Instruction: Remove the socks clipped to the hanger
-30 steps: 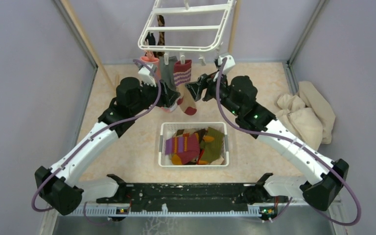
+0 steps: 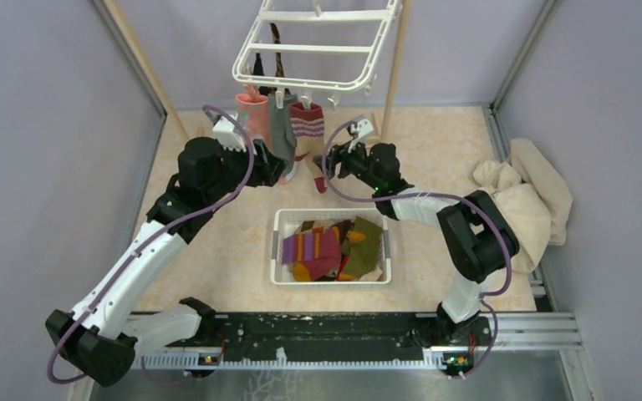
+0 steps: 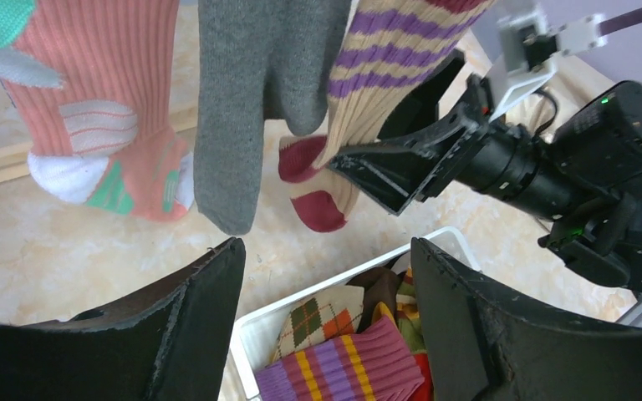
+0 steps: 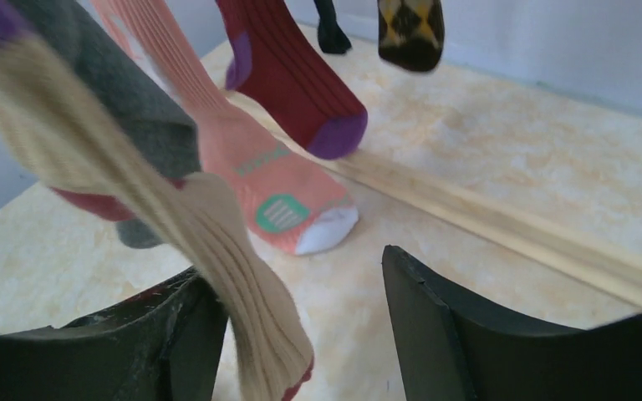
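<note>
From the white hanger hang several clipped socks. The front beige sock with maroon and purple stripes has a red heel and toe; beside it hang grey socks and a pink sock. My right gripper is at the beige sock's lower part, its fingers apart. In the right wrist view that sock crosses the left finger, partly inside the gap; a firm grip does not show. My left gripper stands open and empty below the grey socks.
A white basket holding several socks sits on the table in front of the hanger. Further back, dark red and other dark socks hang. Beige cloth lies at the right; the table's left side is clear.
My right arm has folded and drawn in, its gripper ending lower on the beige sock. The socks have shifted slightly sideways. My left arm has shifted slightly left.
</note>
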